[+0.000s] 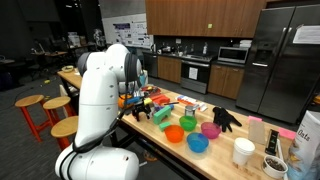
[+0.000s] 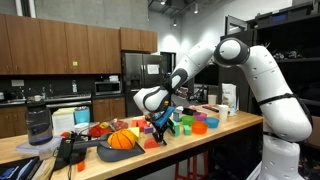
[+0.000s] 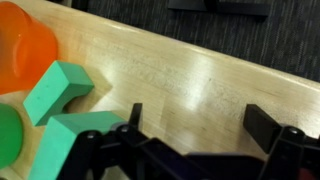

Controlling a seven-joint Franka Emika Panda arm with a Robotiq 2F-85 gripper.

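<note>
My gripper is open in the wrist view, its dark fingers set wide apart with bare wood between them. In exterior view 2 the gripper (image 2: 168, 134) hangs low over the table near its front edge. A green block (image 3: 58, 90) with a notch lies left of the fingers in the wrist view. Another green block (image 3: 76, 136) is close by the left finger and partly hidden by it. Beyond these, an orange bowl (image 3: 24, 48) and a green bowl (image 3: 7, 136) show at the left edge.
A blue bowl (image 1: 197, 143) and a pink bowl (image 1: 210, 130) stand along the table. Farther right are a white cup (image 1: 243, 151) and a black glove (image 1: 226, 119). A dark tray (image 2: 115, 148) holds an orange basketball (image 2: 123, 139). The table's front edge runs close to the gripper.
</note>
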